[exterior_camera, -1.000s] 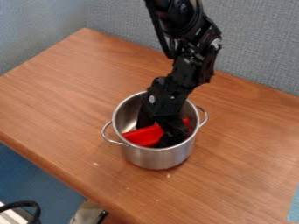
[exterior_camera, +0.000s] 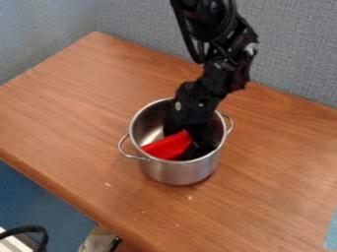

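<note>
A steel pot with two side handles stands near the middle of the wooden table. A red object lies inside it, slanting toward the left wall. The black arm comes down from the top, and its gripper is inside the pot by the right end of the red object. The fingers are dark and partly hidden, so whether they are shut on it does not show.
The table is clear to the left and right of the pot. A grey fabric panel stands behind it. A cable and some items are at the bottom left, off the table's edge.
The arm has shifted slightly within the pot, and less of the red object shows at the right. The pot stands in about the same place.
</note>
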